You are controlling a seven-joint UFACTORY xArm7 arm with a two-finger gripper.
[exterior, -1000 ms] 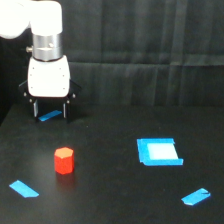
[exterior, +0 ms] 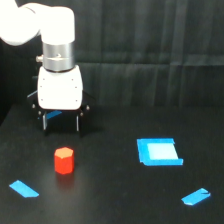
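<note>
A red hexagonal block [exterior: 64, 161] stands on the black table at the left in the camera view. Above and behind it hangs my white gripper [exterior: 61, 122], pointing down, clear of the block. Its dark fingers blend into the background, but their faint tips show well apart, so it looks open. No object is visible held between them.
A blue square with a white centre [exterior: 160, 152] lies at the right. One blue strip [exterior: 24, 189] is at front left and another blue strip [exterior: 196, 197] at front right. A blue piece [exterior: 54, 114] shows behind the gripper. Bare table lies between.
My gripper has moved a little right and lower in the view, towards the red block. The block, the blue square and the front strips have stayed put.
</note>
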